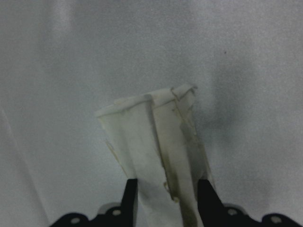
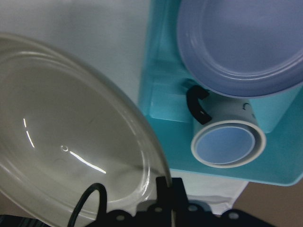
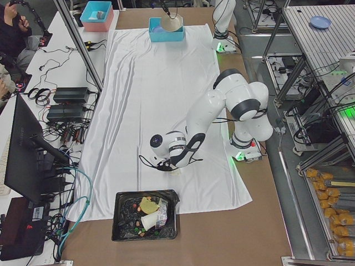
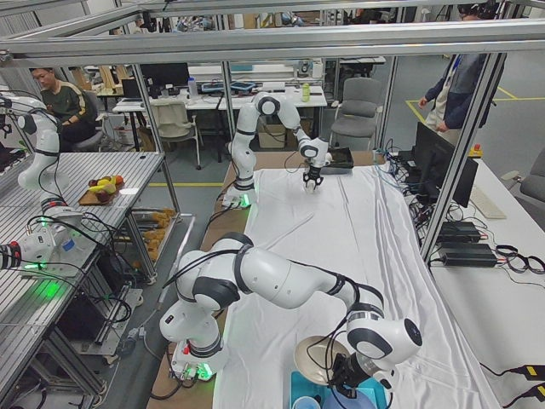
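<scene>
A flattened, creased white paper piece (image 1: pixel 132 137) lies on the white cloth, with my left gripper over it, its fingers apart on either side of it. My right gripper is shut on the rim of a beige plate (image 2: pixel 80 123), which is raised beside a blue bin (image 2: pixel 170 146). In that bin are a lavender plate (image 2: pixel 236 38) and a mug (image 2: pixel 222 118) on its side or upright, with a dark handle and pale blue inside.
A black bin (image 3: pixel 127 233) lined with plastic and holding scraps stands at the near edge of the cloth (image 3: pixel 166 77). The middle of the cloth is clear. A monitor (image 3: pixel 22 160) stands on the left desk.
</scene>
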